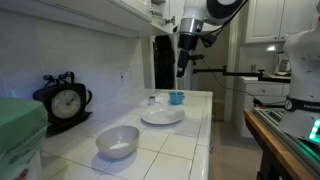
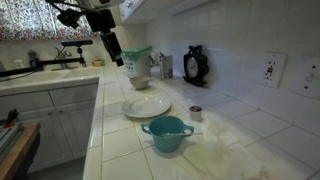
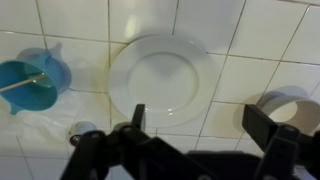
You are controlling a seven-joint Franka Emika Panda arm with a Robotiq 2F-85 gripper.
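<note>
My gripper (image 1: 183, 62) hangs high above the tiled counter, its dark fingers spread apart at the bottom of the wrist view, with nothing seen between them. Below it, a white round plate (image 3: 163, 80) lies flat and empty. To the plate's left in the wrist view stands a teal two-handled pot (image 3: 35, 88) with a light stick-like utensil inside. A pale empty bowl (image 1: 118, 142) sits at the other side, partly hidden by a finger in the wrist view. Close to the pot is a small white cup or jar (image 2: 195, 113).
A black clock-like object (image 1: 67, 104) stands against the wall. Beside it is a white carton. A green-and-white container (image 1: 20, 125) rests at the near left. Clear wrap or cloth (image 2: 215, 160) lies by the pot. Upper cabinets overhang the counter.
</note>
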